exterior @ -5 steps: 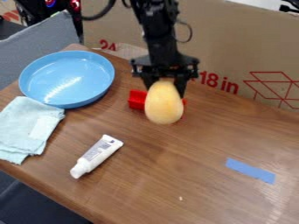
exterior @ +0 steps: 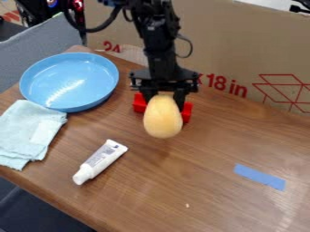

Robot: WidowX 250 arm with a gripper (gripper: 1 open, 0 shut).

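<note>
My black gripper (exterior: 162,91) hangs over the middle of the wooden table (exterior: 206,190), shut on a pale yellow egg-shaped object (exterior: 162,120). A red block-like object (exterior: 140,103) sits just behind the yellow object, mostly hidden by it and by the gripper. Whether the two touch I cannot tell.
A blue plate (exterior: 69,80) lies at the left, with a folded light cloth (exterior: 24,133) in front of it. A white tube (exterior: 100,162) lies front left, a blue strip (exterior: 259,177) at the right. A cardboard wall (exterior: 248,54) stands behind. The right and front table are largely clear.
My gripper and the yellow object have shifted slightly left and a little down in the view, covering more of the red object's middle.
</note>
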